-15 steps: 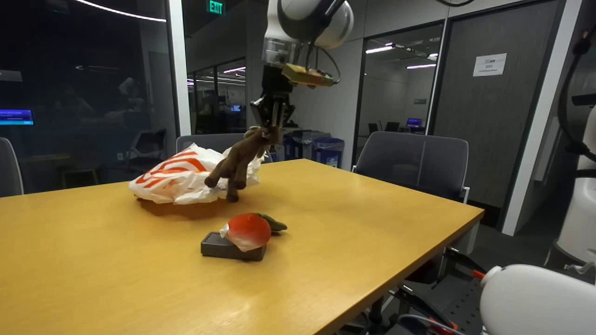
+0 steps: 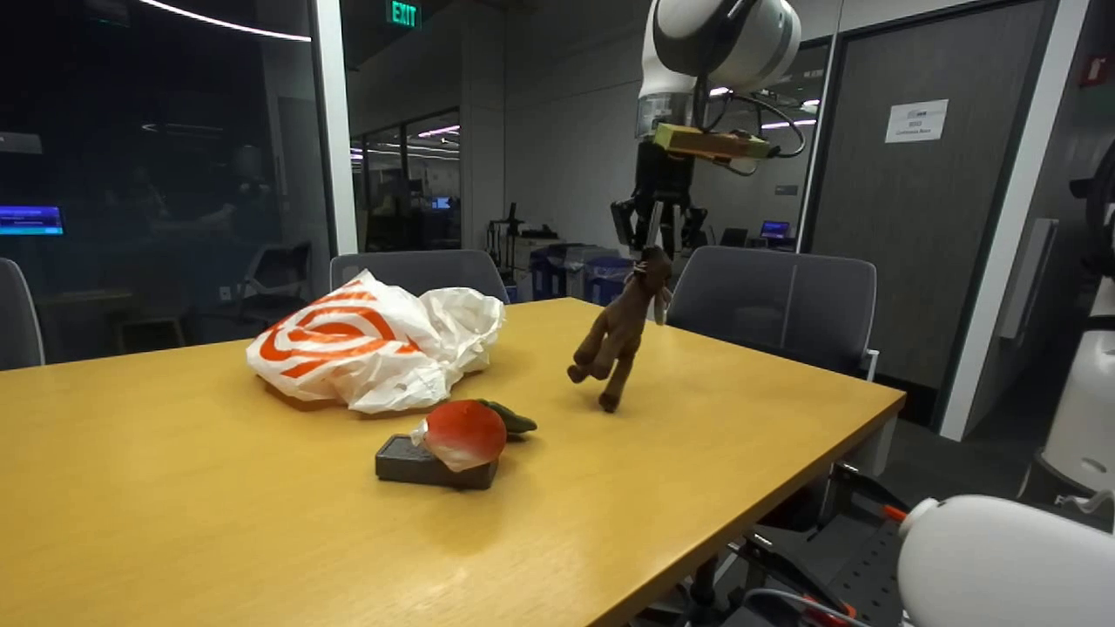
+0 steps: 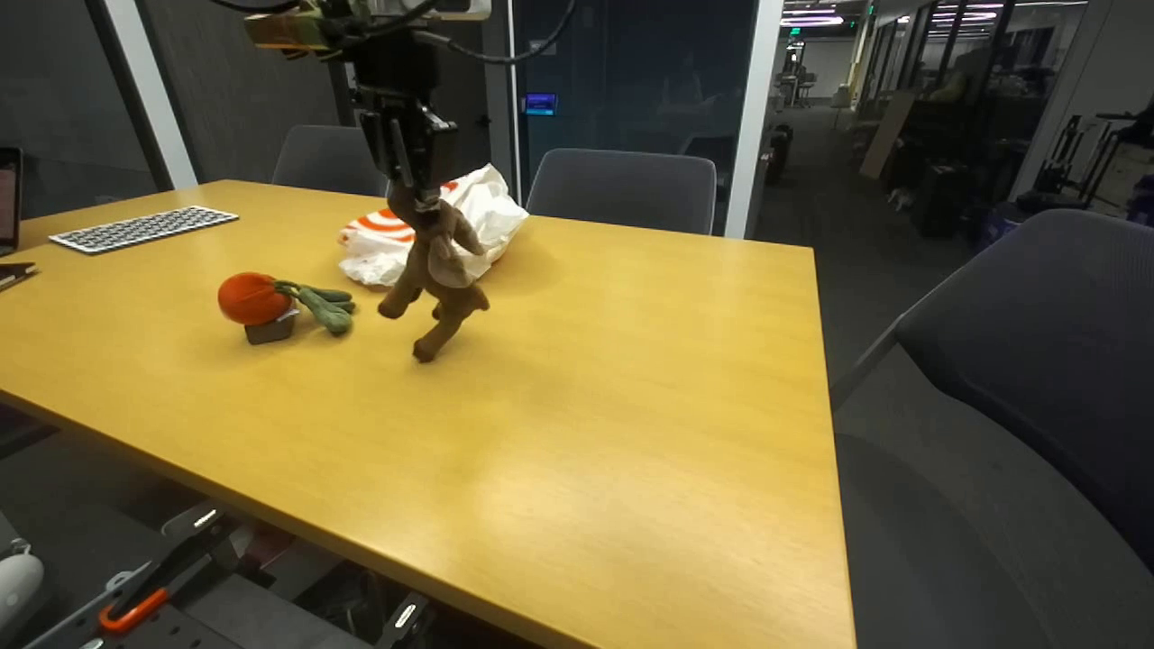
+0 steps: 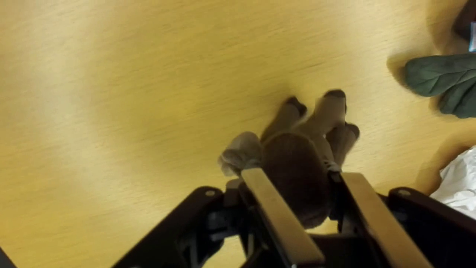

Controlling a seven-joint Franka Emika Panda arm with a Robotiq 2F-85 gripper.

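A brown plush animal point(image 2: 624, 324) hangs below my gripper point(image 2: 660, 242), over the table, its head up by the fingertips and its legs trailing down to the left. In exterior view 2 the plush point(image 3: 441, 270) is upright with legs spread; whether its feet touch the wood I cannot tell. Seen from the wrist, the fingers stand open, with the plush's dark head point(image 4: 294, 172) in the gap between the two flat fingers. Any contact between head and fingers is hard to make out.
A crumpled white-and-red plastic bag point(image 2: 376, 345) lies at the back left. Nearer, a red plush vegetable with green leaves point(image 2: 465, 430) rests on a dark block point(image 2: 402, 460). A keyboard point(image 3: 146, 227) sits at one end. The table's right part is clear.
My arm and the plush have moved right in exterior view 1, away from the bag. The plush hangs more steeply now. The bag's right side has puffed up.
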